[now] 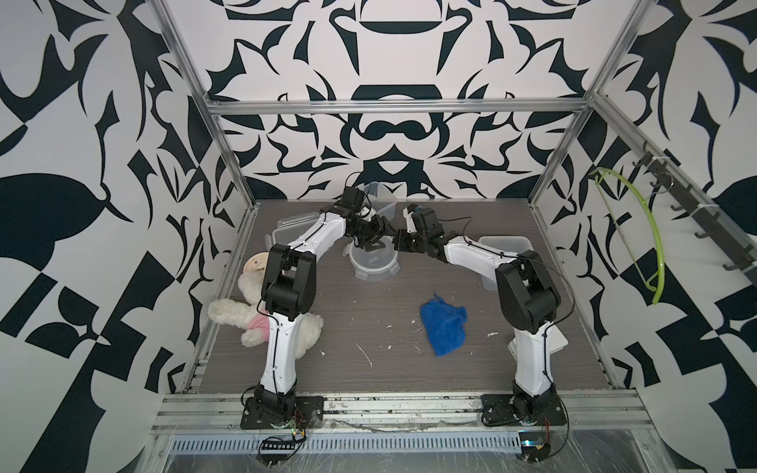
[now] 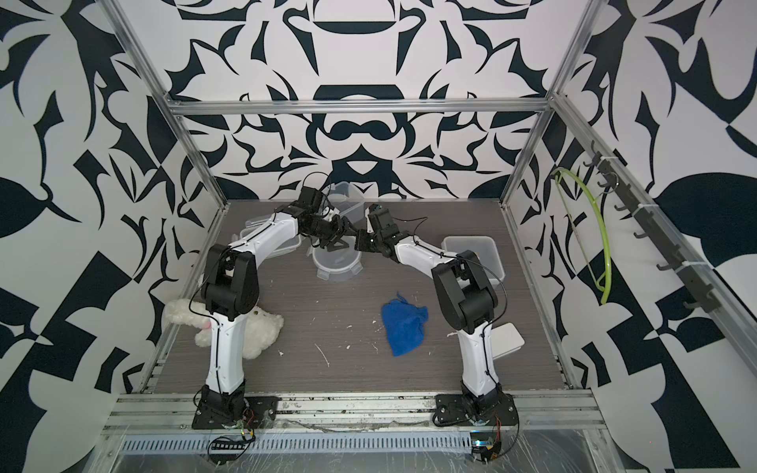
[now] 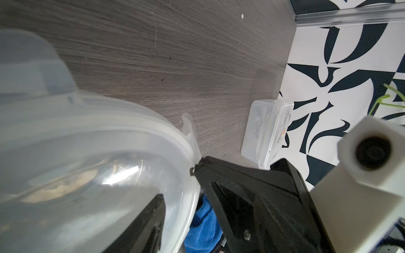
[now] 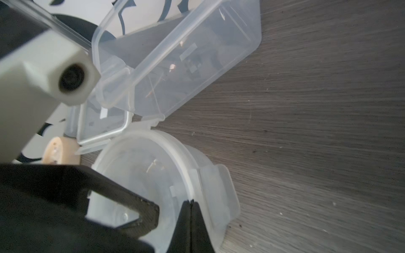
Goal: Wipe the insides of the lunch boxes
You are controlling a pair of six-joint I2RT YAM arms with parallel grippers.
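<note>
The round clear lunch box [image 1: 373, 261] stands at the back middle. My left gripper is open over it, one finger touching its rim in the left wrist view. My right gripper is shut, nothing visible between its fingers, at the box's rim from the right side. A tall clear box [image 4: 198, 63] stands behind, and a rectangular box [image 2: 268, 246] lies at back left. Another clear box [image 2: 473, 248] stands at the right. The blue cloth [image 1: 443, 323] lies on the front middle of the table.
A white plush toy [image 1: 236, 311] and a beige round object [image 4: 61, 149] are at the left. A white flat item [image 2: 506, 339] lies beside the right arm. The front middle table is clear around the cloth.
</note>
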